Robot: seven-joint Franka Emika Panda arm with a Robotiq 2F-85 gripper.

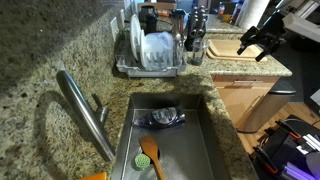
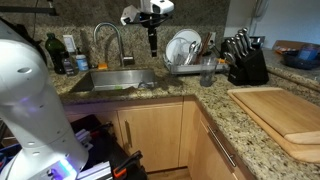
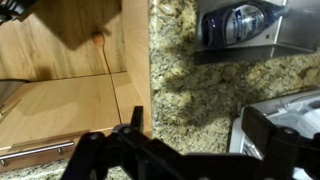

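My gripper point(image 1: 251, 53) hangs in the air at the upper right of exterior view 1, beyond the sink and near the counter with the boards. In the wrist view its two dark fingers stand wide apart over the granite, with nothing between them. A dark bottle with a blue label point(image 3: 238, 22) lies on its side in the sink point(image 1: 133, 131). The same bottle point(image 1: 160, 118) shows at the sink's far end in exterior view 1. Closer to that camera, a wooden spoon point(image 1: 153, 153) and a green round scrubber point(image 1: 149, 148) lie in the basin.
Behind the sink stands a dish rack point(image 1: 150, 55) with plates; the faucet point(image 1: 88, 115) arches at its left. A glass point(image 2: 208, 70), a knife block point(image 2: 247, 66) and wooden boards point(image 2: 285, 115) occupy the counter. Bare granite point(image 2: 190, 92) lies between sink and boards.
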